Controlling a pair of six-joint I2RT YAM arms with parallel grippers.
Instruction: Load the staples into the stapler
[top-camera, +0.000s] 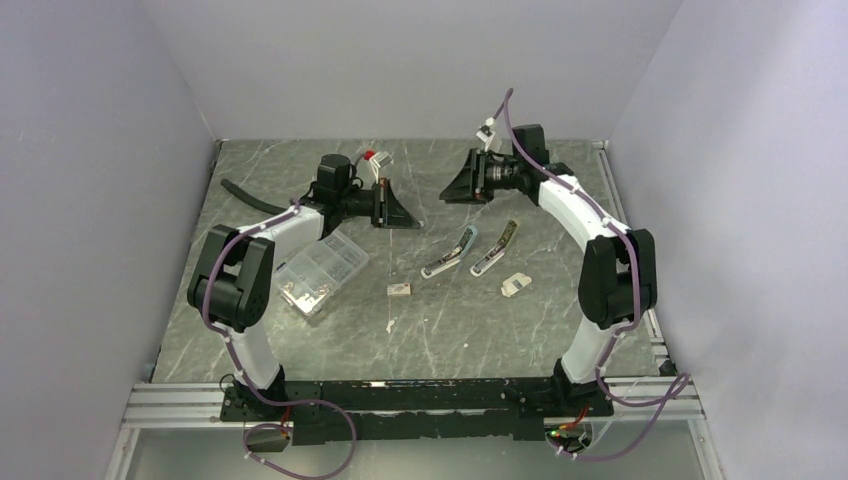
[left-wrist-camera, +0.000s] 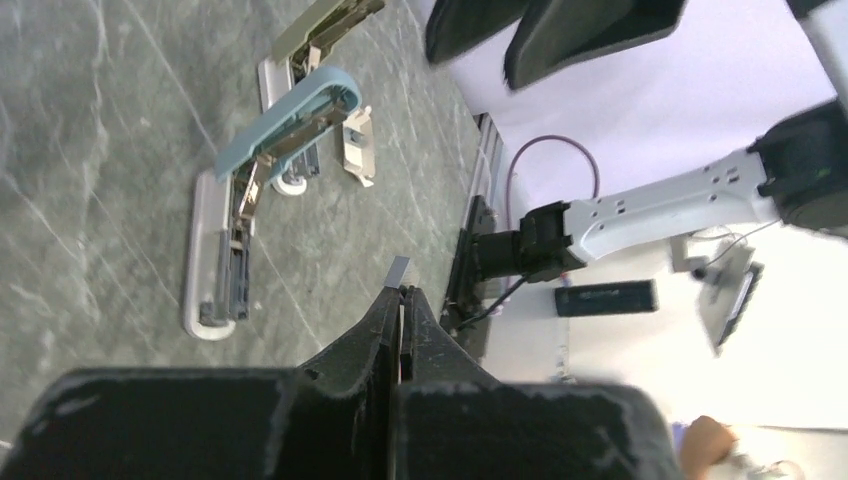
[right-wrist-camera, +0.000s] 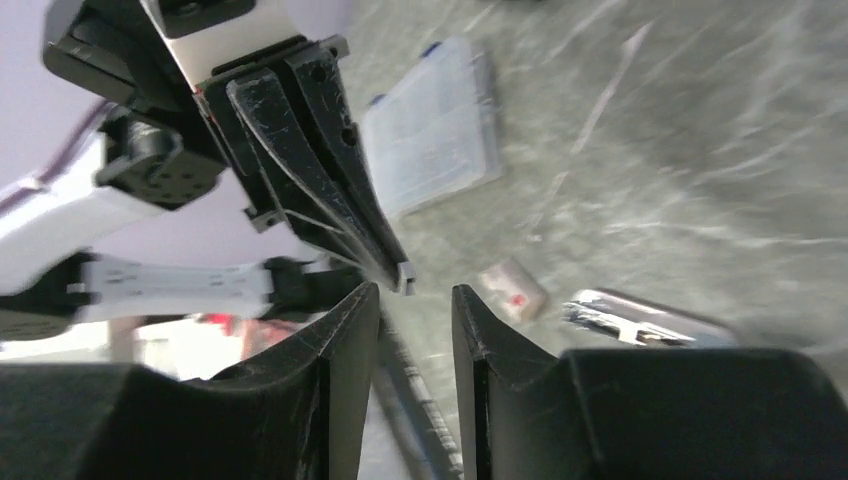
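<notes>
My left gripper is shut on a small metal staple strip (left-wrist-camera: 398, 270), which points out beyond its fingertips. My right gripper is part open, empty between the fingers, above and to the right of the left one in the top view. Below them lie two open staplers, a light blue one (top-camera: 450, 257) and an olive one (top-camera: 490, 255), both with their tops raised at an angle. A small staple box (top-camera: 399, 289) lies on the table in front of them.
A clear divided case (top-camera: 330, 260) sits beside the left arm, with a dark bar (top-camera: 240, 195) behind it. A small pale piece (top-camera: 515, 285) lies right of the staplers. The front middle of the grey table is largely clear.
</notes>
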